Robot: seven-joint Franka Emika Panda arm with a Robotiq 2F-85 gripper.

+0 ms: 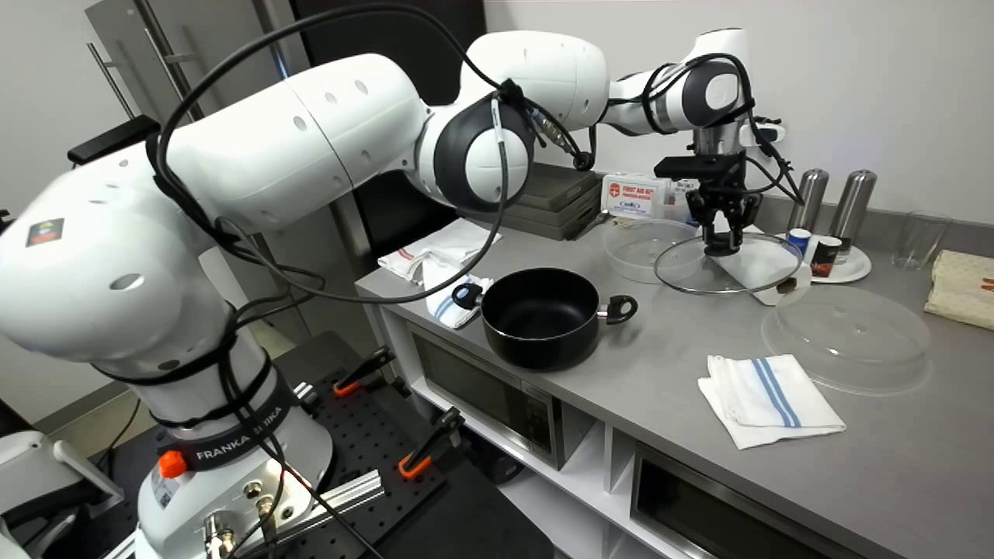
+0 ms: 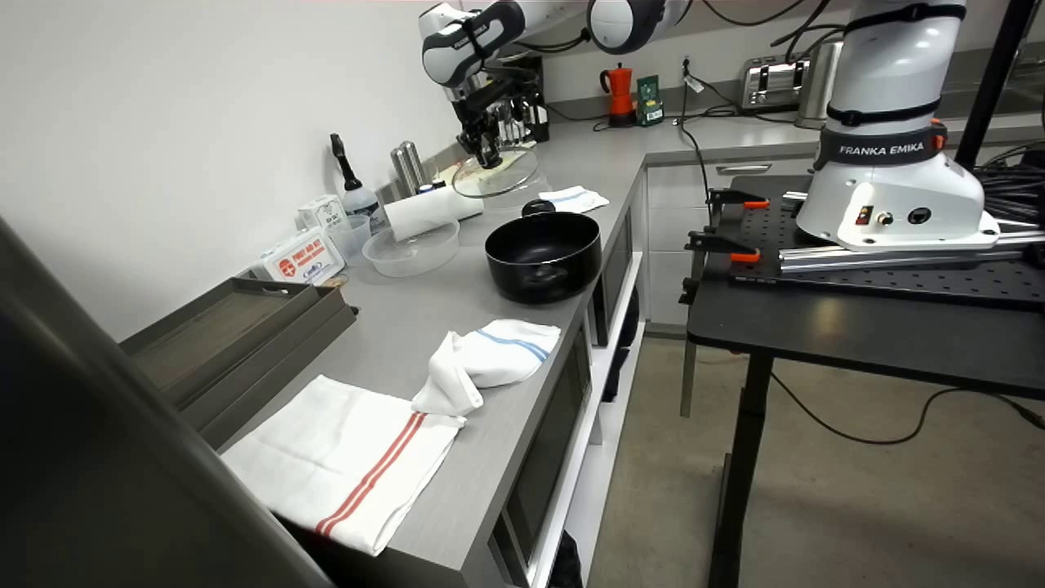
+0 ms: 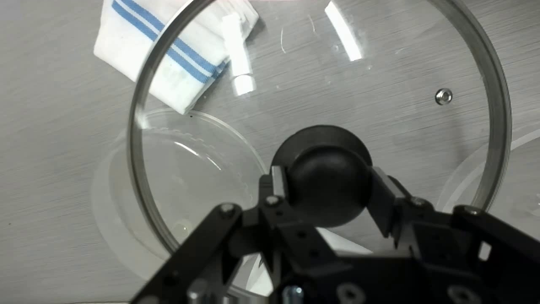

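Note:
A round glass lid with a metal rim hangs in the air over the back of the counter. My gripper is shut on its black knob, one finger on either side in the wrist view. To the left of the lid in exterior view 1, the black two-handled pot stands uncovered near the counter's front edge; its inside looks empty. From exterior view 2, the lid is farther back than the pot and apart from it.
Beneath and behind the lid lies a paper towel roll. A clear bowl stands to its left, a clear plastic cover to its right. A folded striped towel lies near the front. Bare counter separates pot and towel.

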